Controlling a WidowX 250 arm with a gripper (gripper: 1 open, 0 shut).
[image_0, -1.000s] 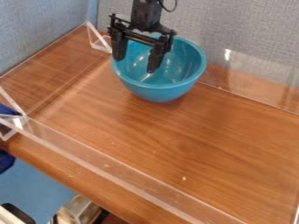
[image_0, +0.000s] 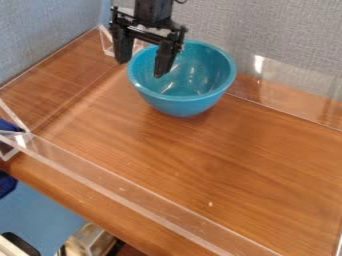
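A light blue bowl (image_0: 194, 95) sits on the wooden table toward the back. My black gripper (image_0: 142, 50) hangs over the bowl's left part and rim, its two fingers spread apart and pointing down, one left of the bowl's rim, the other over its inside. It stands open, and I see nothing held between the fingers.
The wooden table (image_0: 227, 180) is clear in the middle and front. Transparent low walls edge it, with grey padded walls behind and left. A blue object (image_0: 8, 130) shows at the left edge; blue floor lies at lower left.
My gripper has shifted left and upward, out from deeper over the bowl. The bowl looks about where it was.
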